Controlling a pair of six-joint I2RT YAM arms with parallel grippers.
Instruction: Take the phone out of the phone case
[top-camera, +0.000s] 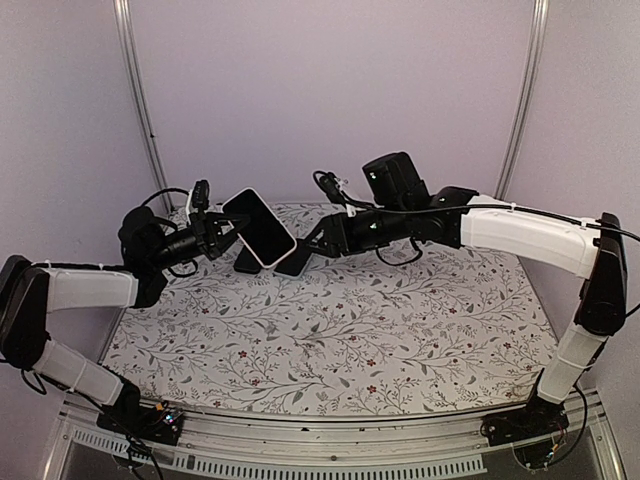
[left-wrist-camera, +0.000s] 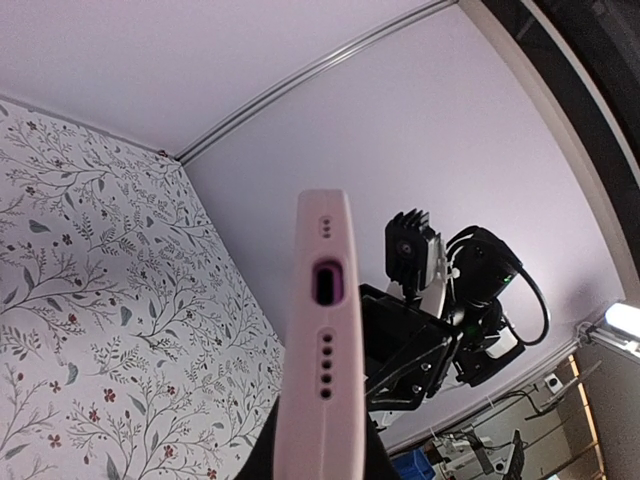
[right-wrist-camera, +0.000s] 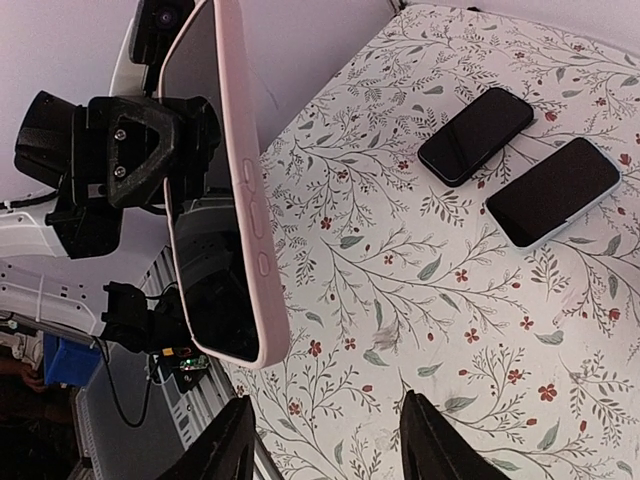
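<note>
My left gripper (top-camera: 222, 228) is shut on a pale pink phone case with a dark screen face (top-camera: 262, 232), held tilted in the air; in the left wrist view the case's side edge (left-wrist-camera: 320, 420) with holes fills the middle, and in the right wrist view its buttoned edge (right-wrist-camera: 260, 250) shows. My right gripper stands open to the right of the held case, its fingers apart with nothing between them; in the top view it (top-camera: 330, 240) hovers over the table's back half.
Two dark phones, one black (right-wrist-camera: 476, 136) and one with a light rim (right-wrist-camera: 552, 192), lie on the floral table at the back. The front of the table (top-camera: 340, 350) is clear. Pale walls close in the sides and back.
</note>
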